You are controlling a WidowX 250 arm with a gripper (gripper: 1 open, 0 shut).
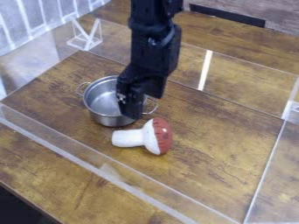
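My black gripper (133, 94) is open and hangs low over the right part of a steel pot (103, 108) with two side handles, hiding some of it. Just in front of the pot, on the wooden table, a toy mushroom (156, 137) with a white stem and red cap lies on its side, below my gripper, with the stem pointing left.
Clear plastic panels surround the work area on the wooden table (218, 175). A white fitting (84, 39) stands at the back left. The table to the right and front of the pot is clear except for the toy mushroom.
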